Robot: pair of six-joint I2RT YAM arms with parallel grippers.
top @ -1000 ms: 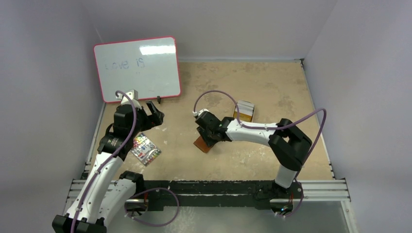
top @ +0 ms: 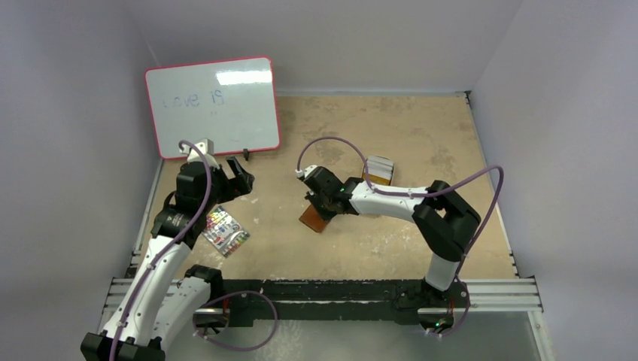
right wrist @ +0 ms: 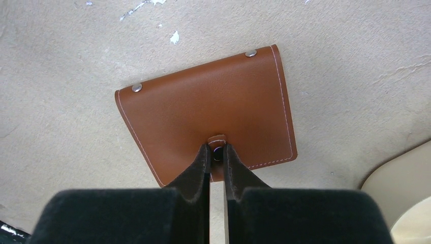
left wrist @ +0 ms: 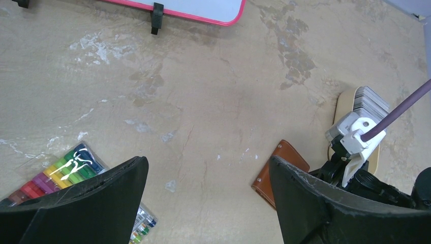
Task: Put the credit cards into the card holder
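Note:
The brown leather card holder (right wrist: 206, 104) lies closed on the table, two metal studs along one edge. My right gripper is shut on the small strap tab (right wrist: 217, 139) at the holder's opposite edge. From above, the holder (top: 312, 219) shows partly under the right gripper. A cream box (left wrist: 345, 104) holds a stack of grey-white cards (left wrist: 369, 104); in the top view these cards (top: 381, 166) stand behind the right forearm, which hides part of the box. My left gripper stays open above the left side, empty between its fingers.
A whiteboard (top: 214, 105) with a red frame stands at the back left. Below the left gripper lies a pack of coloured markers (top: 224, 230). Bare table (top: 271, 241) separates the markers from the holder.
The right gripper has shifted slightly to the left. My left arm has kept still.

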